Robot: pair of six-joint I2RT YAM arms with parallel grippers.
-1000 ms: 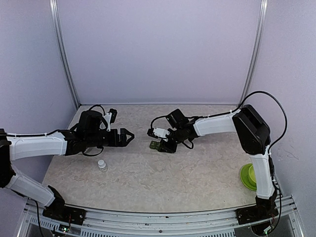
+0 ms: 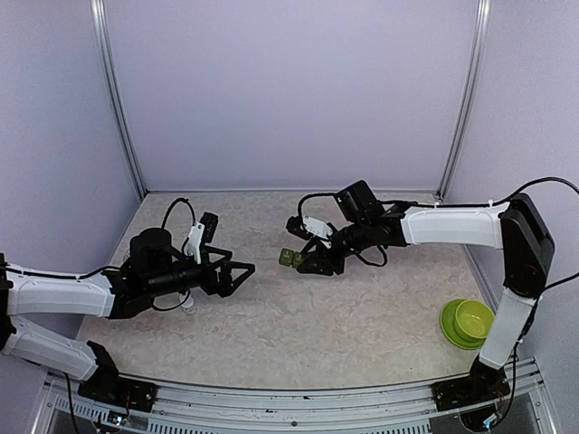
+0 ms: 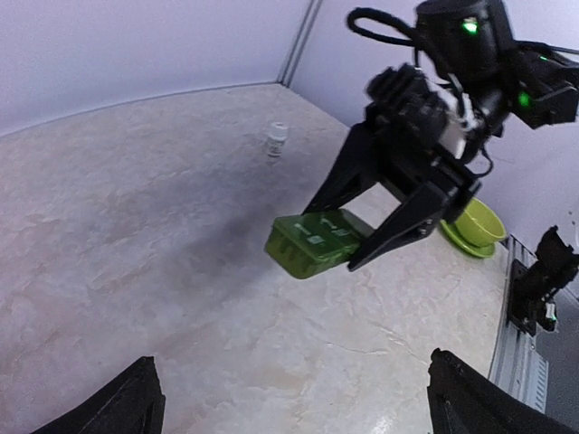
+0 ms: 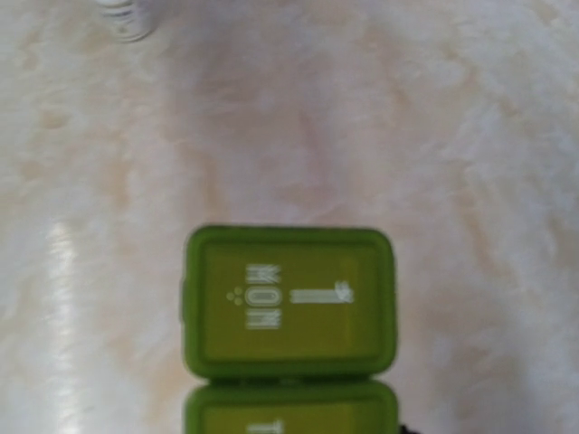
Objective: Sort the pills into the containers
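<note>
A green pill organizer [image 2: 291, 258] is held in the air by my right gripper [image 2: 310, 256], which is shut on it. In the right wrist view its lid [image 4: 289, 298] reads MON, with a second compartment below. The left wrist view shows the same box [image 3: 308, 244] between the right gripper's fingers. My left gripper [image 2: 237, 271] stands open to the left of it, apart, its two fingertips at the bottom of the left wrist view. A small white bottle [image 2: 188, 306] stands partly hidden behind the left arm. No loose pills are visible.
A green bowl [image 2: 474, 318] on a green plate [image 2: 450, 330] sits at the front right. A white bottle [image 3: 277, 140] shows at the back in the left wrist view, another [image 4: 127, 18] in the right wrist view. The middle of the table is clear; walls surround it.
My right gripper has lifted the green box upward and slightly right. My left gripper has moved a little forward and right, now over the small white bottle's position.
</note>
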